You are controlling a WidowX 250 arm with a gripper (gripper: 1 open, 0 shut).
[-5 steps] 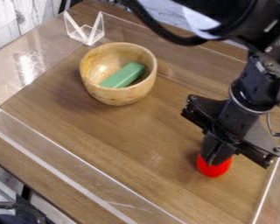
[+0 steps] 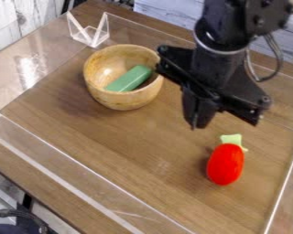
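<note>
My black gripper (image 2: 200, 117) hangs over the middle right of the wooden table, shut, with nothing seen between its fingers. Below it and to the right lies a red tomato-like object (image 2: 225, 165) with a pale green top. To the left, a wooden bowl (image 2: 117, 99) holds a green block (image 2: 132, 77).
The wooden table (image 2: 113, 160) is clear across its middle and front. A clear angular plastic piece (image 2: 88, 27) stands at the back left. Transparent edging runs along the left side, and a pale rim along the right.
My gripper has risen from over the red object and moved up and back, uncovering it. The red object and the bowl look in the same places.
</note>
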